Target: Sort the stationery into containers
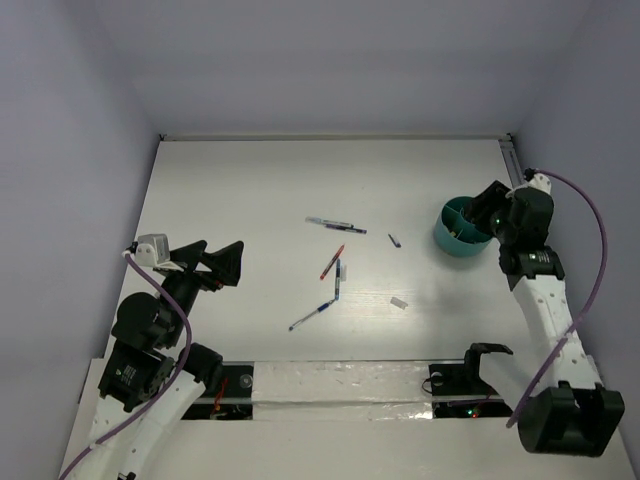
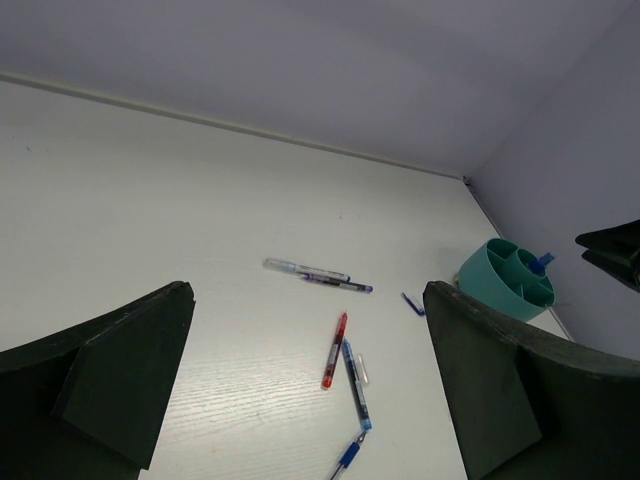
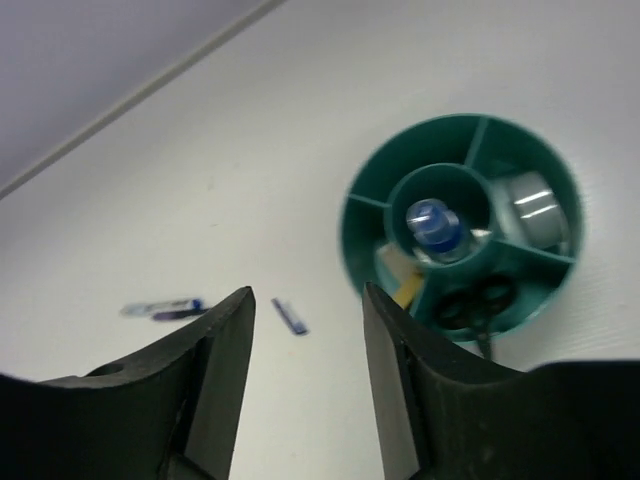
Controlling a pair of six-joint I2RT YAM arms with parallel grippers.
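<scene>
A teal divided organizer (image 1: pixel 450 243) stands at the right of the table, holding scissors (image 3: pixel 478 305), a blue-capped item (image 3: pixel 436 227) and other small things. My right gripper (image 1: pixel 482 205) hangs over it, its fingers close together; what is between them cannot be seen. My left gripper (image 1: pixel 225 262) is open at the left, empty. Loose on the table lie a clear pen (image 1: pixel 325 221), a dark pen (image 1: pixel 346 229), a red pen (image 1: pixel 332 261), a blue pen (image 1: pixel 338 280), a white-barrelled pen (image 1: pixel 311 315) and a short blue piece (image 1: pixel 394 240).
A small flat piece (image 1: pixel 399 302) and a clear piece (image 2: pixel 363 369) also lie mid-table. The left and back of the table (image 1: pixel 230 180) are bare. Grey walls bound the sides and back.
</scene>
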